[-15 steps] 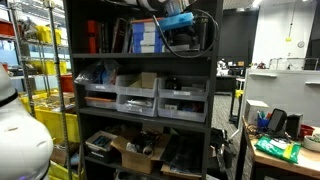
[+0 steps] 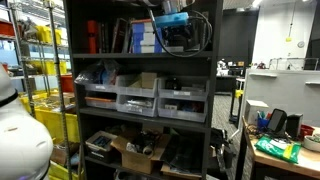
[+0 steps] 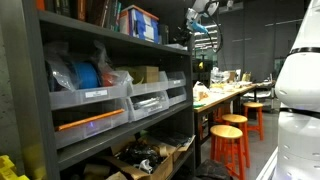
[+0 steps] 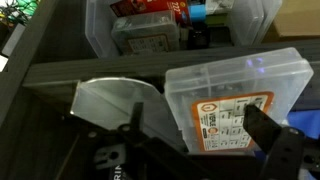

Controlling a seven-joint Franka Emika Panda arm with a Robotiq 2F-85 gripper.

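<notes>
In the wrist view my gripper stands open, its dark fingers spread left and right. A clear plastic box point(image 4: 205, 85) with an orange-bordered white label point(image 4: 232, 120) shows beyond and between them; whether a finger touches it I cannot tell. Left of that box a pale translucent piece point(image 4: 122, 100) lies on a dark surface. In exterior view 1 the blue-and-white arm point(image 2: 168, 12) reaches over the top of the dark shelf point(image 2: 200, 132), and its gripper end is hard to make out against the dark upper compartment.
Clear bins point(image 2: 182, 103) fill the middle shelf, several with contents. Books and binders point(image 2: 147, 36) stand on the upper shelf. A cardboard box point(image 2: 137, 157) sits lower down. Stools point(image 3: 232, 138) and a table point(image 2: 285, 160) stand to the right. An open bin point(image 4: 172, 40) lies at the top of the wrist view.
</notes>
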